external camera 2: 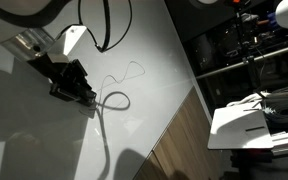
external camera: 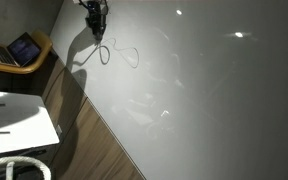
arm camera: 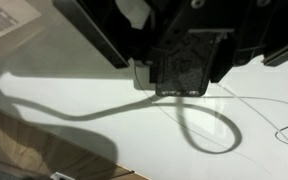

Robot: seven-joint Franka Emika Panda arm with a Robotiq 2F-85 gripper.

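A grey cable point(arm camera: 134, 108) lies in a loop on the glossy white tabletop point(external camera 2: 134, 50). In the wrist view it runs up to the lower edge of the dark, square-ended block that my gripper is shut on. A much thinner dark wire point(arm camera: 264, 108) curls away to the right. Seen in exterior view 2, my gripper point(external camera 2: 89, 98) is close to the table, the cable leaving its tips. Exterior view 1 has the gripper point(external camera: 97, 38) small at the top, beside the cable loop point(external camera: 103, 56).
A laptop point(external camera: 24, 48) rests on an orange-brown chair point(external camera: 39, 62) beyond the table. The wooden table side point(external camera: 94, 140) drops away beneath its edge. A white surface with dark items point(external camera: 24, 120) stands apart. Most of the tabletop is bare.
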